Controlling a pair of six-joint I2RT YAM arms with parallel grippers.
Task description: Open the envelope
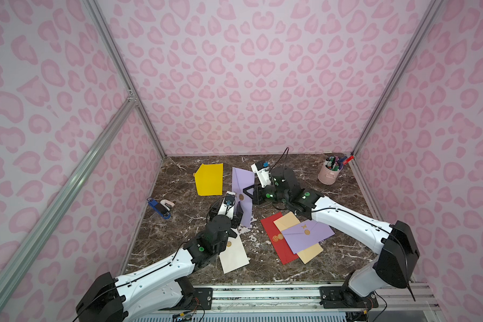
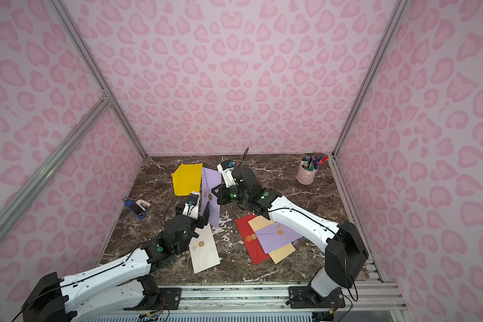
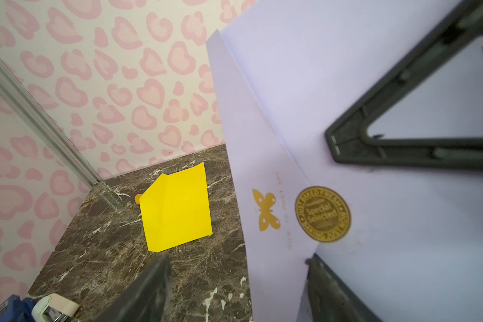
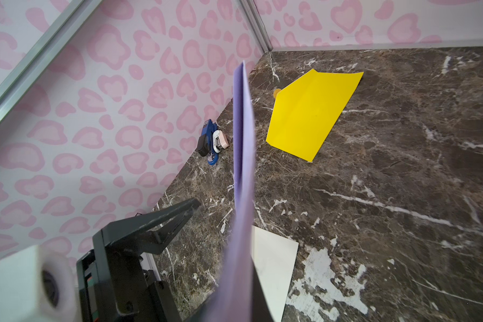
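Observation:
The purple envelope (image 3: 413,225) is held upright off the table by my right gripper (image 1: 247,191), which is shut on its edge. Dark fingers (image 3: 340,140) of that gripper lie across the paper in the left wrist view. Its flap (image 3: 252,155) is down, with a gold butterfly and a round gold seal (image 3: 323,213) at the flap's point. Part open, my left gripper is close in front of the envelope. One of its fingers (image 3: 330,292) overlaps the flap's edge just below the seal; whether it is under the flap, I cannot tell. Its other finger stands clear.
A yellow envelope (image 1: 209,179) lies at the back left, near blue and white small tools (image 1: 160,208). A white envelope (image 1: 234,255) is below my left arm. Red, tan and purple envelopes (image 1: 307,236) overlap at the right. A pen cup (image 1: 328,172) stands behind.

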